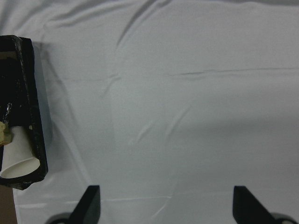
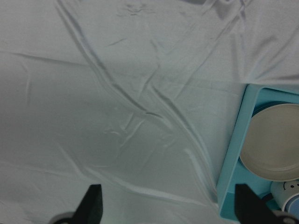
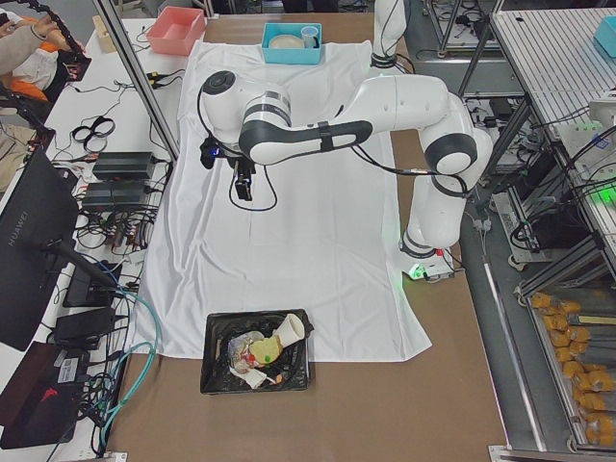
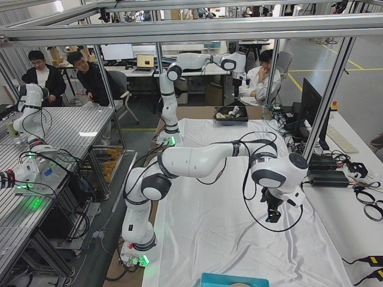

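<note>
A white cloth [image 3: 289,260] covers the table between my arms. A black bin [image 3: 216,380] holds a white paper cup [image 1: 17,147] and assorted scraps. In the left wrist view my left gripper is open above bare cloth, with the bin to one side. My right gripper is open above the cloth too, beside a blue tray [image 2: 229,168] holding a plate [image 2: 273,140] and a mug [image 2: 282,189]. Nothing is between either pair of fingers.
A side desk with a monitor [image 3: 34,250], cables and black boxes borders the cloth. A metal frame post [image 3: 140,77] stands along that side. The middle of the cloth is clear apart from hanging cable loops.
</note>
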